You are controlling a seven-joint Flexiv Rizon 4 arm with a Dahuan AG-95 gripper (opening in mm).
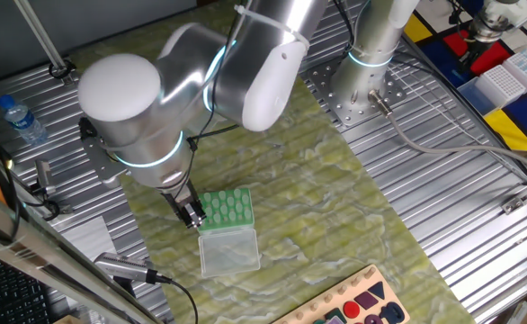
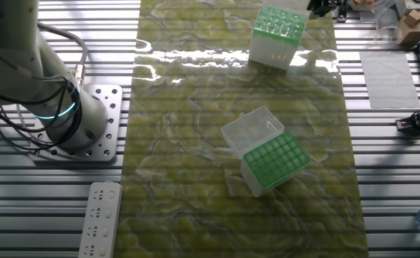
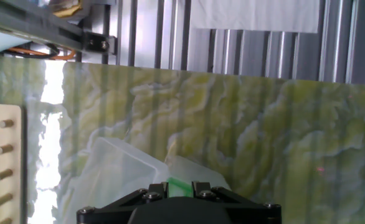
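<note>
A green-topped box [image 1: 226, 209] filled with pale tips stands on the marbled mat in exterior view 1, its clear lid [image 1: 229, 252] folded open toward the front. My gripper [image 1: 192, 217] is low at the box's left side, close to its edge; whether they touch is unclear. In the wrist view, a gap shows between the fingertips of my gripper, with a strip of green box [image 3: 180, 186] in line with it. Whether that strip is clasped or lies beyond the fingers cannot be made out. A second open box with an empty green rack [image 2: 276, 161] appears in exterior view 2.
A wooden shape board [image 1: 346, 301] lies at the mat's front edge. Left of the mat are a camera-like device [image 1: 124, 267] with a cable and a water bottle [image 1: 22, 120]. Much of the mat right of the tip box is bare.
</note>
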